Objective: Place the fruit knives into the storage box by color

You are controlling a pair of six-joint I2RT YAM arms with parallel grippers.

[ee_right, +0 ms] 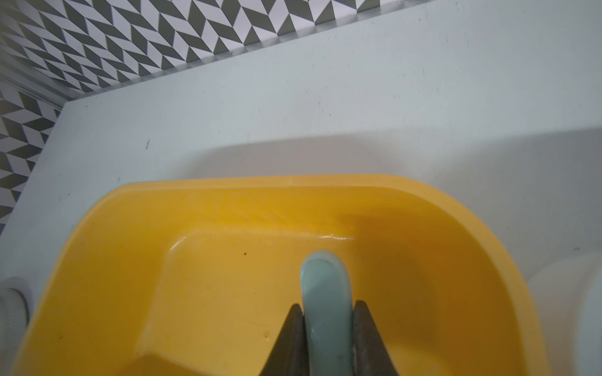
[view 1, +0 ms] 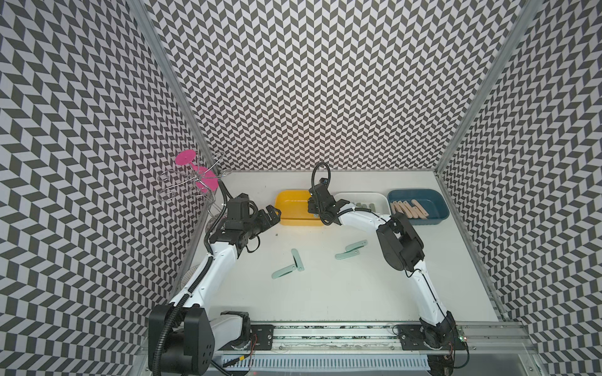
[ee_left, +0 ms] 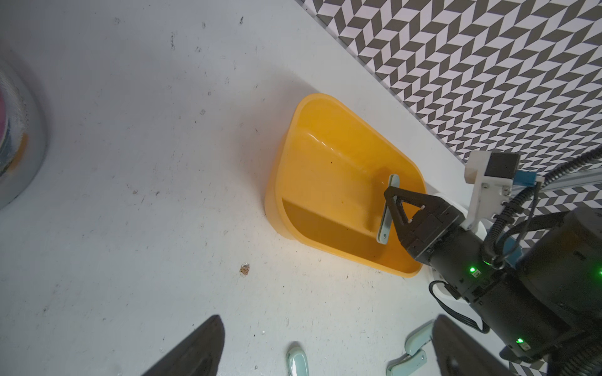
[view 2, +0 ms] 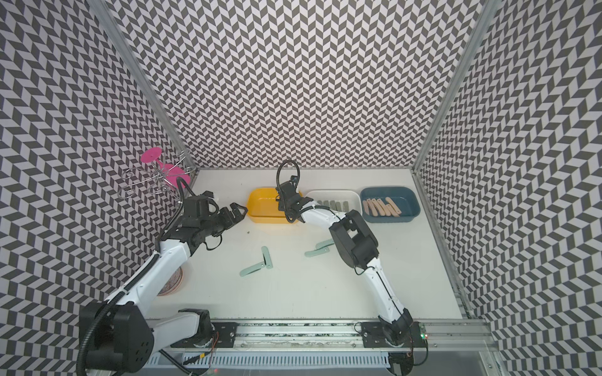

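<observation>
My right gripper is shut on a light green fruit knife (ee_right: 326, 282), which it holds inside or just over the right part of the yellow box (ee_left: 326, 181). The box's visible floor is bare. My left gripper stands open and empty left of that box, its blurred fingers (ee_left: 194, 347) wide apart. Four more light green knives lie folded on the table: two at front left (view 1: 296, 260), another two at the middle (view 1: 351, 249). The white box (view 2: 351, 195) holds several grey-green knives, and the blue box (view 1: 435, 203) several pinkish-beige ones.
A pink-topped wire rack (view 1: 203, 178) stands at the left behind my left arm. The patterned back wall rises behind the row of boxes. Bare table (view 1: 326, 294) lies in front of the loose knives.
</observation>
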